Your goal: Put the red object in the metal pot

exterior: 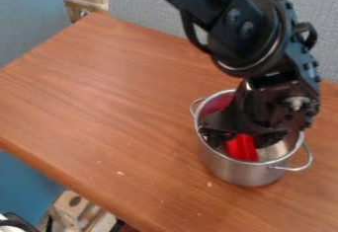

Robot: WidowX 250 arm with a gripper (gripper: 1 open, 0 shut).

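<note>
The metal pot (242,176) stands on the right side of the table. Inside it is the red object (242,149), its lower part showing against the near inner wall. My dark gripper (243,135) reaches down into the pot's mouth from above and covers the top of the red object. The fingers are too dark and overlapped to tell whether they still touch it.
Two wire handles stick out from the pot, one at the right (303,160) and one at the upper left. A reddish patch (218,104) shows at the pot's far inner side. The wooden table (106,88) is bare to the left.
</note>
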